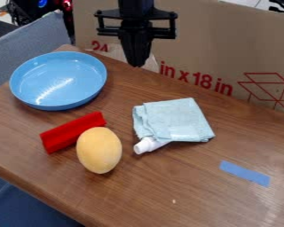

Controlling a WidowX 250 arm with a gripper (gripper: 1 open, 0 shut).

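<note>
The black gripper (138,55) hangs at the top centre, raised in front of the cardboard box; I cannot tell how far its fingers are apart, and no held thing shows. A blue plate (57,78) lies at the left. In front of it are a red cylinder-like object (72,133) and a yellow oval object (99,151). A pale blue folded cloth (172,120) lies at the centre right, partly over a white tube (148,144).
A large cardboard box (233,62) stands along the back. A blue strip (244,174) lies on the wooden table (180,195) at the right. The front and right of the table are mostly clear.
</note>
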